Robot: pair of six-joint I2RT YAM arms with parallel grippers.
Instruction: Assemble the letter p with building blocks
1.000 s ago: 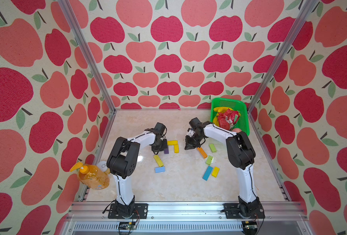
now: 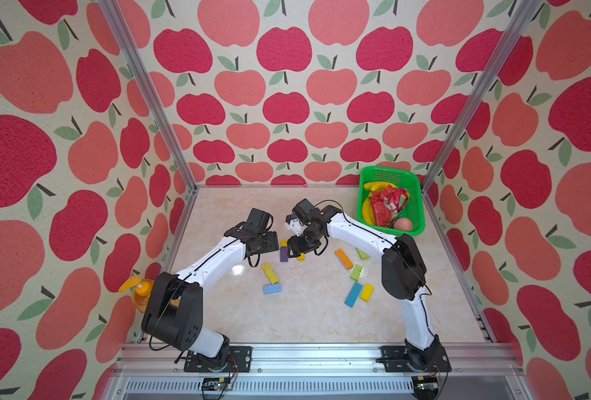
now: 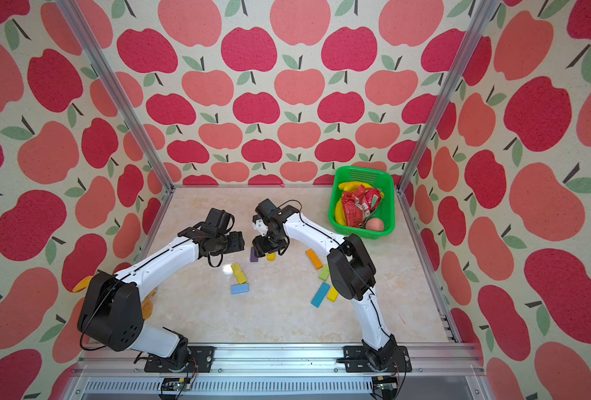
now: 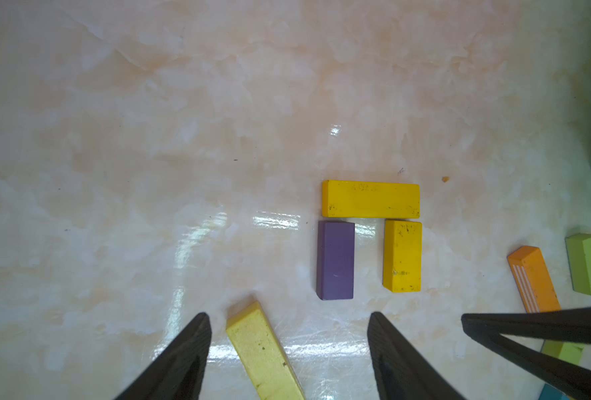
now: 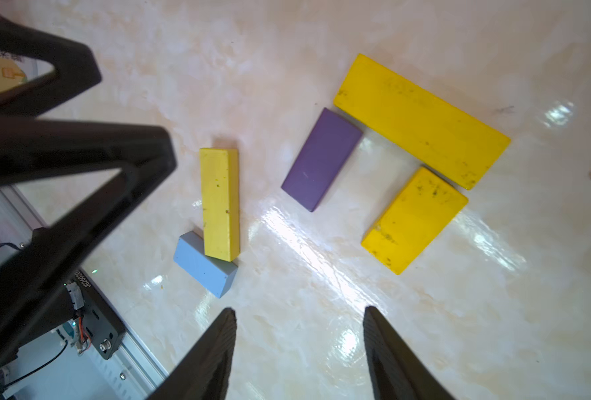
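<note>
A long yellow block [image 4: 371, 199] lies crosswise, with a purple block [image 4: 336, 261] below its left end and a short yellow block [image 4: 402, 256] below its right end. Small gaps separate the uprights, which stand side by side. My left gripper is open and empty, to the left of and nearer than this group. Over the group in the top left view hangs my right gripper, its fingers apart and nothing between them. A pale yellow block [image 5: 219, 203] and a light blue block [image 5: 205, 264] lie nearer the front, close to touching.
Toward the right lie an orange block [image 2: 344, 259], a blue block [image 2: 353, 294], another yellow block [image 2: 366, 292] and green blocks [image 2: 356, 272]. A green basket [image 2: 417, 212] of fruit stands at the back right. The front middle of the table is bare.
My right gripper has moved left over the yellow blocks. The left gripper has drawn back left from the purple block, its arm swinging across the orange bottle. The blocks have not visibly moved.
</note>
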